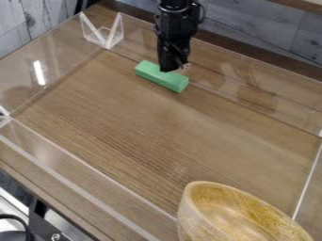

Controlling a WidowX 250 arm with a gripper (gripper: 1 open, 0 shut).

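A black robot arm reaches in from the top centre, its gripper point(171, 58) hanging over a green rectangular block point(163, 79) that lies flat on the wooden surface. The gripper's tip is at the block's upper right part, too small and dark to show whether the fingers are open or shut, or whether they touch the block.
A large yellow bowl point(236, 215) stands at the bottom right. A clear plastic V-shaped corner piece is at the top left. The middle of the wooden surface point(126, 132) is clear, with grey walls along the back.
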